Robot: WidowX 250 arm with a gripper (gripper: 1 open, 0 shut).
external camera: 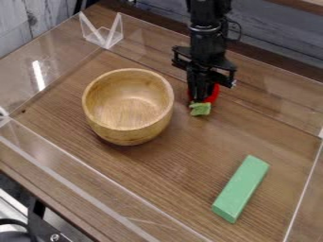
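Observation:
My black gripper (pixel 199 77) is lowered over a red object (pixel 212 94) with a small green part (pixel 199 109), just right of a tan bowl (pixel 127 123). The gripper covers much of the red object; whether its fingers are open or shut, or hold anything, is hard to see.
A green block (pixel 241 187) lies at the lower right. A clear angular item (pixel 101 31) stands at the back left. Bare wooden table surrounds these, with free room in the front and left. Dark cables show in the bottom-left corner.

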